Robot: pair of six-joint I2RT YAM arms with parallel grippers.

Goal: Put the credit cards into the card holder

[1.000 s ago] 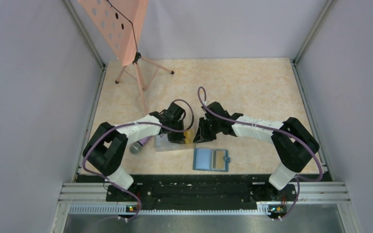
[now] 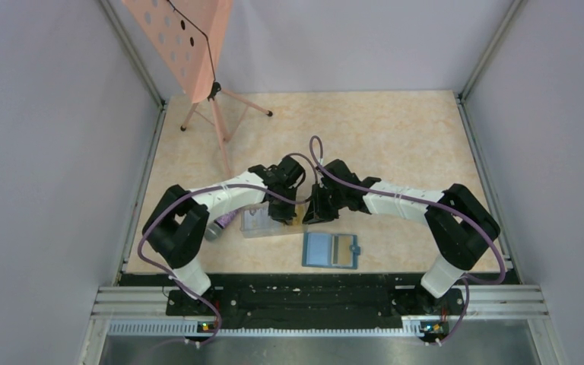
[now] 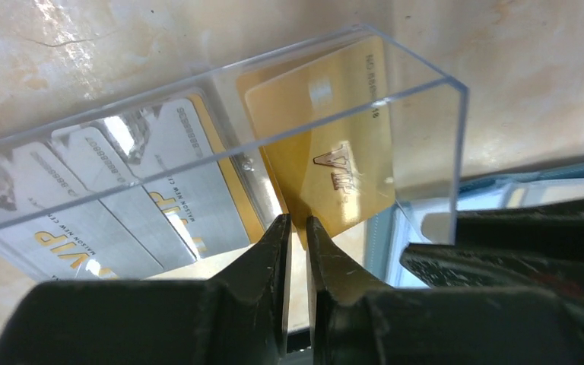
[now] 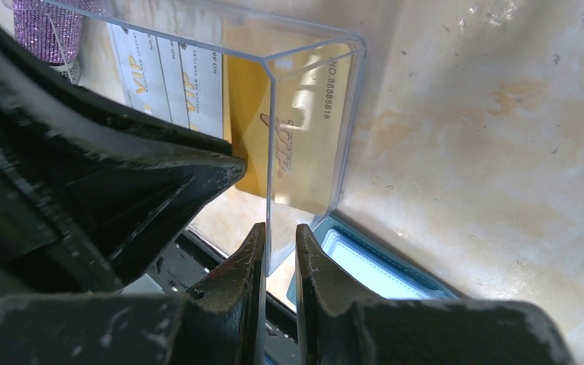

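A clear open box (image 2: 255,230) holds the cards, near the table's middle. Several white cards (image 3: 171,179) lie on its left side in the left wrist view, with gold cards (image 3: 342,144) slightly fanned at its right end. My left gripper is shut, its tips at the near edge of the gold cards; whether a card edge is pinched cannot be told. My right gripper is shut on the box's clear end wall (image 4: 268,190). In front of the box lies the blue card holder (image 2: 318,250), with a gold card (image 2: 343,250) in its right part.
A purple sparkly cylinder (image 2: 220,225) leans beside the box's left end. The pink tripod stand (image 2: 219,125) rises at the back left. Bare tabletop (image 2: 380,122) fills the back right. Both grippers are crowded together at the box.
My left gripper has shifted to the right inside the box, from beside the gold cards to over them. The right arm, the box and the card holder have not moved.
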